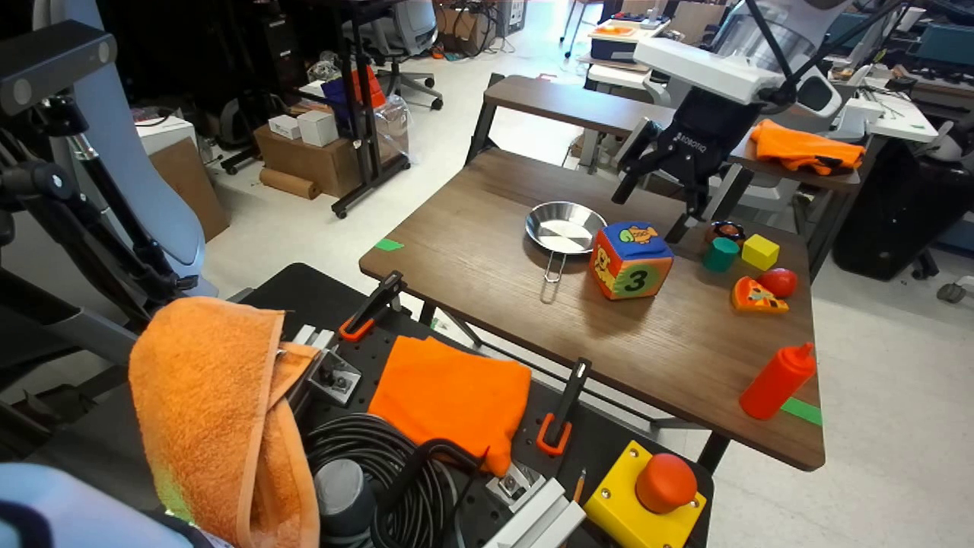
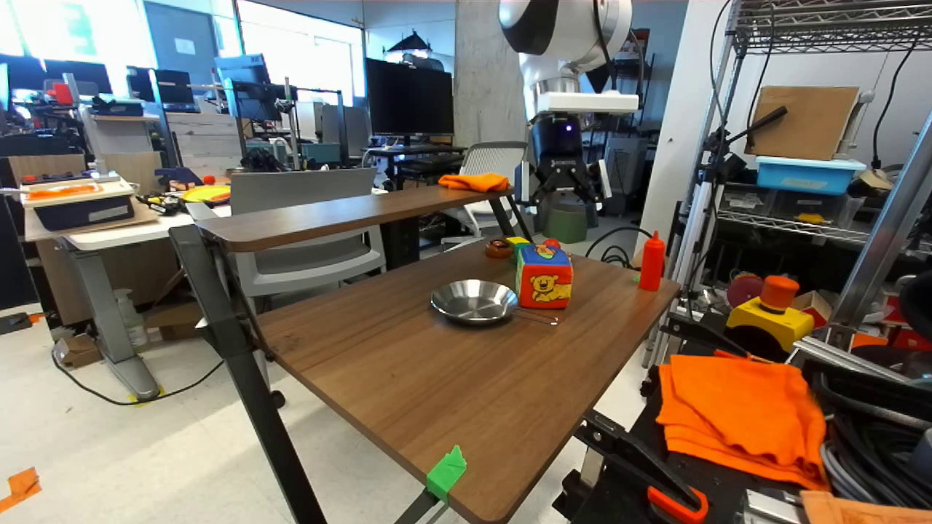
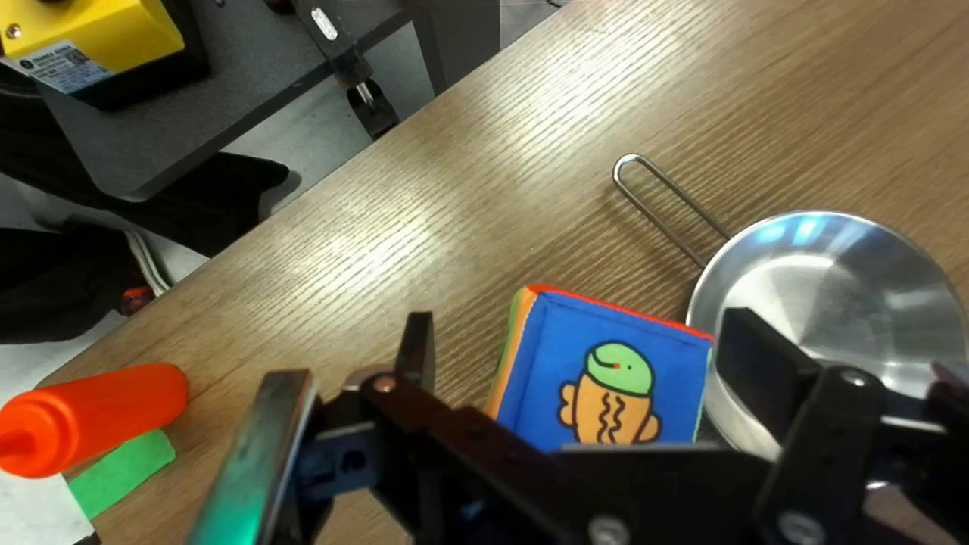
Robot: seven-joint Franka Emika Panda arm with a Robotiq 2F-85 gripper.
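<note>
My open gripper (image 1: 650, 214) hangs above the table, with nothing between its fingers. Below it sits a soft picture cube (image 1: 631, 261), blue on top with a fish; its front shows a black 3 on a green patch. In the wrist view the cube's blue top (image 3: 595, 377) appears between the two fingers, partly covered by the gripper's body. A shiny metal pan (image 1: 565, 227) stands beside the cube, its wire handle pointing toward the near table edge. Exterior view 2 shows clear height between the gripper (image 2: 564, 191) and the cube (image 2: 544, 278).
A red squeeze bottle (image 1: 778, 380) stands near the table's corner. Grouped on one side are a teal cup (image 1: 720, 255), yellow block (image 1: 759, 251), red ball (image 1: 778, 282) and pizza slice (image 1: 759, 296). A raised shelf (image 1: 575, 102) runs along the back. Bare tabletop (image 2: 393, 375) lies beyond the pan.
</note>
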